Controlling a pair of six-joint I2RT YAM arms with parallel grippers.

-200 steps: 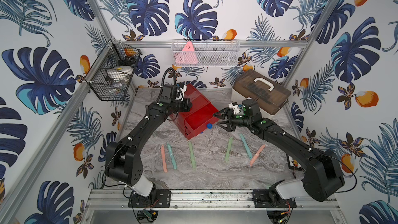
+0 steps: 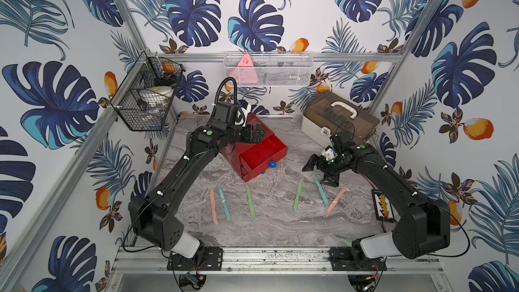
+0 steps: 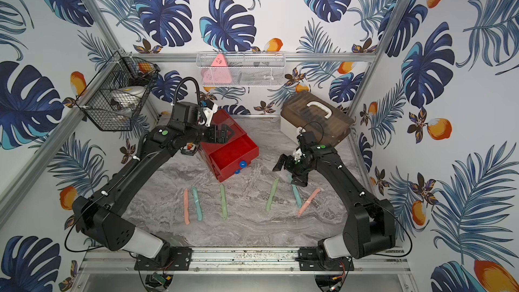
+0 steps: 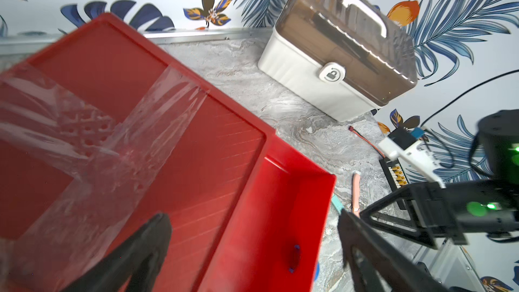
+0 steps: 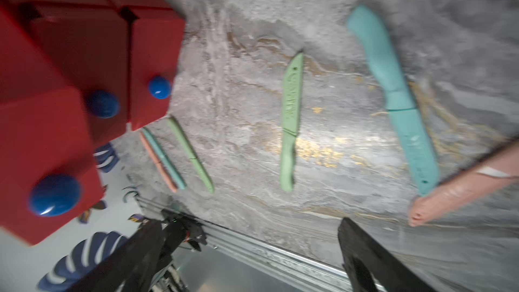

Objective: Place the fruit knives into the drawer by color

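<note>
A red drawer unit [image 2: 258, 121] has its open drawer [image 4: 281, 205] apparently empty, with blue knobs. My left gripper hangs open over the unit. My right gripper [image 2: 319, 170] is open above the right-hand knives, pointing down. These are a green knife [image 5: 290, 119], a teal knife [image 5: 411, 140] and a pink knife [image 5: 454, 194], the last partly out of the right wrist view. Left of them lie another green knife [image 2: 250, 202], teal knife [image 2: 223, 205] and pink knife [image 2: 213, 205], all flat on the table.
A lidded box [image 2: 338, 119] stands at the back right. A wire basket [image 2: 151, 97] hangs at the left, a white mesh basket [image 2: 281, 70] at the back. A small electronic board [image 2: 383, 205] lies at the right edge. The front table is clear between the knives.
My right gripper has moved right and turned downward over the right-hand knives. My left gripper has risen slightly and shifted right over the drawer unit. The knives and drawer are unchanged.
</note>
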